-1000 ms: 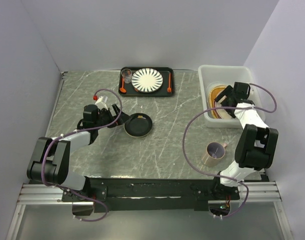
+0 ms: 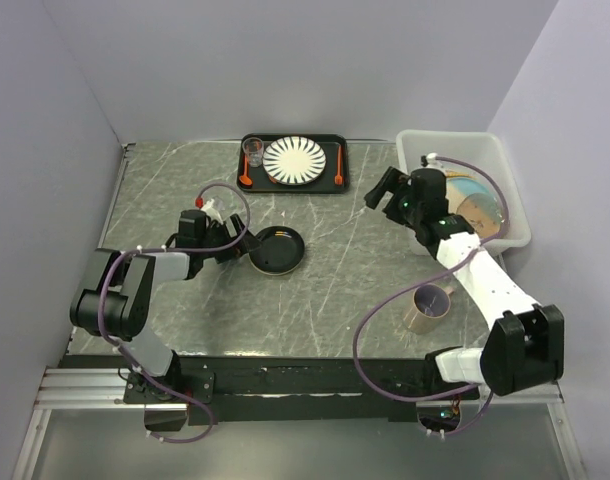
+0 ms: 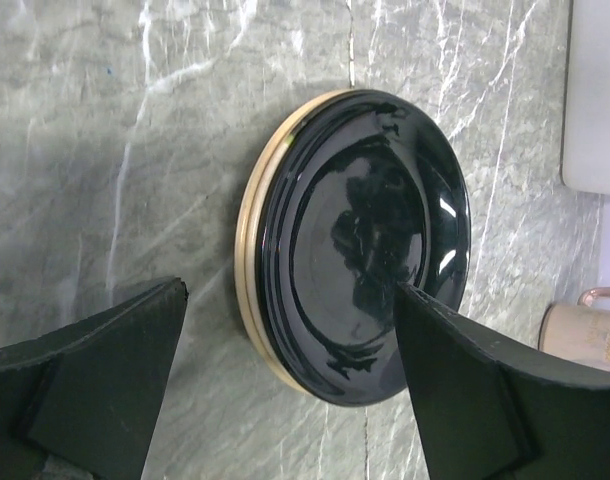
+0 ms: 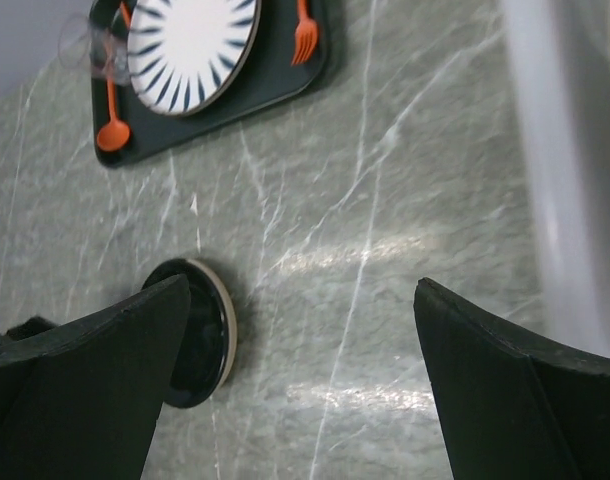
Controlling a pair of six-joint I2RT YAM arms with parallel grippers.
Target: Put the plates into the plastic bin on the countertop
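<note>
Two stacked plates, a glossy black plate (image 3: 360, 240) over a tan-rimmed one (image 3: 251, 250), lie on the counter, left of centre in the top view. At their left edge is my left gripper (image 2: 247, 240), its fingers parted with nothing held; in its wrist view the plates lie just beyond the fingertips. The white bin (image 2: 413, 150) stands at the right with plates (image 2: 477, 210) inside. Over the counter just left of the bin, my right gripper (image 2: 377, 194) hangs open and empty. A black-and-white striped plate (image 2: 294, 160) rests on a black tray (image 2: 293, 188) at the back.
The tray also bears a clear glass (image 2: 253, 152), an orange spoon (image 2: 245, 175) and an orange fork (image 2: 338, 170). A mug (image 2: 426, 310) stands in front of the bin. Between the black plate and the mug the counter is clear.
My right gripper has risen out of the bin and swung left over the counter. The left gripper has shifted slightly, closer to the black plate, and its fingers look narrower.
</note>
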